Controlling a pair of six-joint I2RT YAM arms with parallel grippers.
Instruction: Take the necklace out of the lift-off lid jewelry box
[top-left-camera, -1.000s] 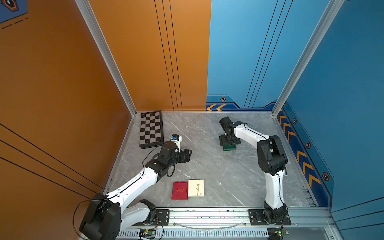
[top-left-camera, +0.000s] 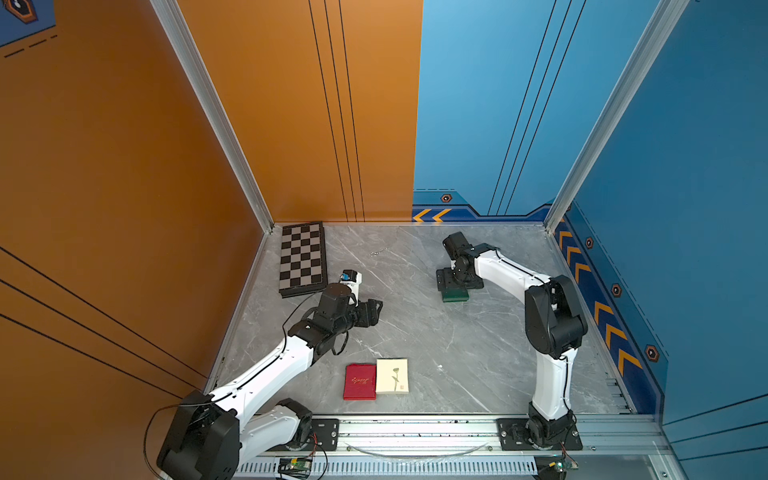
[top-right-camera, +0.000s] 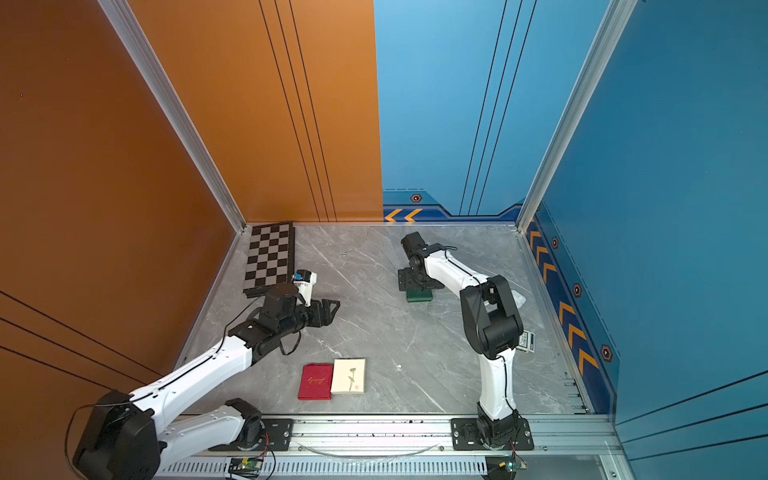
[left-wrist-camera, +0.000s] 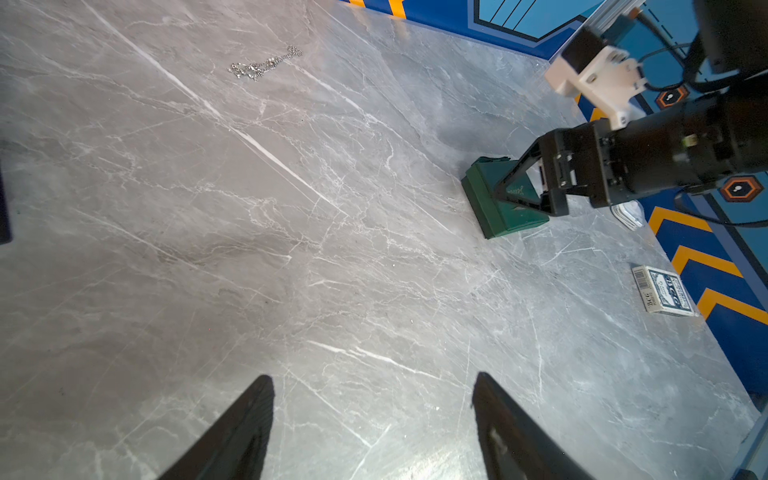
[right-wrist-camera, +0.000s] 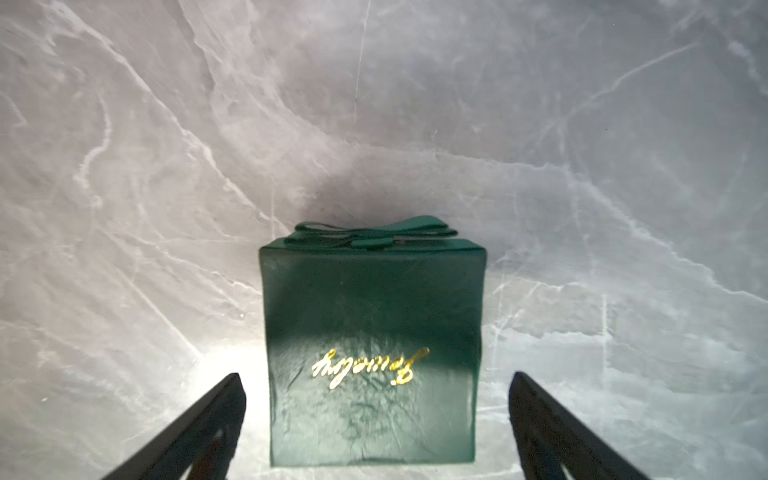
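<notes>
The dark green jewelry box (right-wrist-camera: 372, 304) with gold lettering and a ribbon at one edge lies closed on the table, right of centre. My right gripper is open over it, a finger either side in the right wrist view, the box between them. My left gripper is open above bare table left of centre, nothing between its fingers. A silver chain necklace (left-wrist-camera: 264, 65) lies on the table toward the back, left of the green box.
A checkerboard (top-left-camera: 301, 256) is at the back left. A red box (top-left-camera: 359, 381) and a cream box (top-left-camera: 392, 375) lie at the front. A card pack (left-wrist-camera: 663, 290) lies near the right wall. The centre is clear.
My right arm and gripper have shifted slightly over the green box. My left arm is nearly still.
</notes>
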